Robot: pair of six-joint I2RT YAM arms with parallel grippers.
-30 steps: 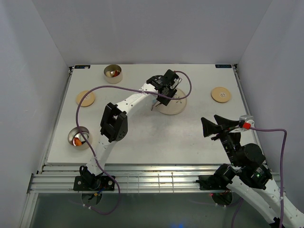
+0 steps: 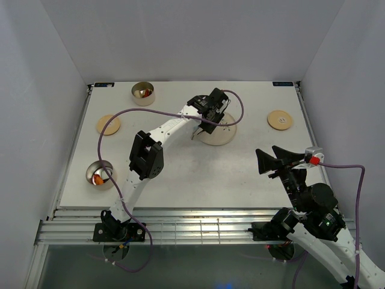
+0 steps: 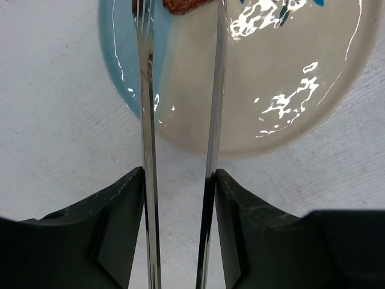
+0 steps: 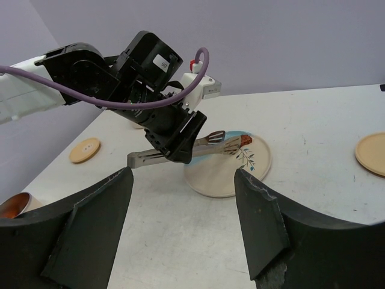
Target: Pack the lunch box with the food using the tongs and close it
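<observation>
My left gripper is shut on a pair of metal tongs, one tong arm against each finger. The tongs' tips reach over the beige and blue plate, which has a small leaf pattern. A brown piece of food shows at the top of the left wrist view, between the tong arms. From the side, the food appears at the tongs' ends; whether they grip it I cannot tell. Over the table's front right, my right gripper is part open, nothing between its fingers.
Two pots with food inside stand at left: a beige one at the back and a metal one nearer the front. Round wooden lids lie at left and right. The front middle of the table is bare.
Almost nothing differs. The left arm has shifted very slightly, with the tongs still over the plate, and the right arm has moved a touch to the right.
</observation>
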